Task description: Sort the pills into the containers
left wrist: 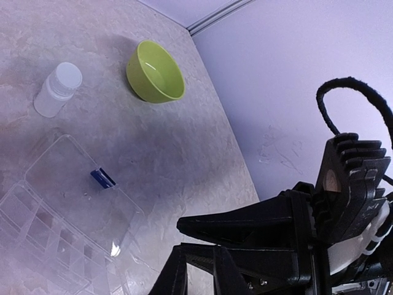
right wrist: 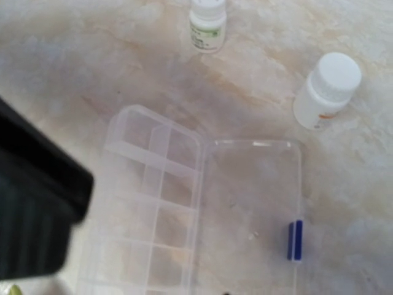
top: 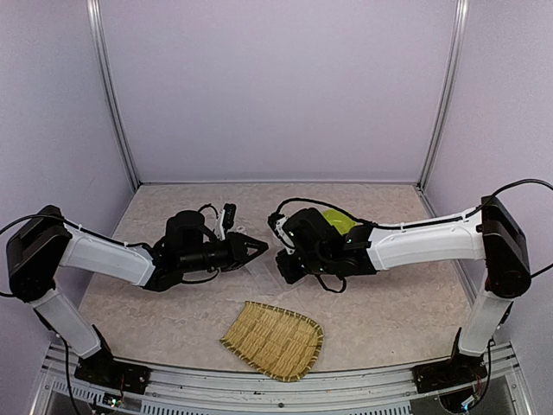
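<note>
A clear pill box (right wrist: 132, 203) lies open, its compartments beside the flat lid half (right wrist: 252, 196), which carries a blue clasp (right wrist: 295, 239). Two white bottles stand past it, one green-labelled (right wrist: 207, 27), the other bigger with an orange mark (right wrist: 327, 92). My left gripper is open near the box, its fingertips apart with nothing seen between them. Facing it, my right gripper is shut, its fingers close together by the box; whatever may sit between them cannot be made out. I see no loose pills clearly.
A green bowl (left wrist: 153, 74) sits to the right of the bottles, partly covered by the right arm from above. The woven mat (top: 275, 339) lies at the front. Both grippers are close together above mid-table; the table's left and right sides are clear.
</note>
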